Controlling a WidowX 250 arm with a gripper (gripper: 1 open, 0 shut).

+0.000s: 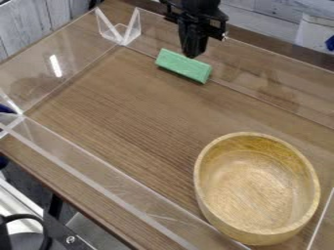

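The black gripper point(193, 45) is at the top centre, shut, with nothing seen between its fingers. It hangs just behind and above a green block point(185, 65), which lies on the wooden floor of the workspace. Whether the fingertips touch the block or the surface is hard to tell.
A large tan bowl point(256, 185) fills the lower right. Clear plastic pieces point(119, 26) stand at the top left. A transparent wall runs along the left edge, with cables at the lower left. The middle of the wooden surface is clear.
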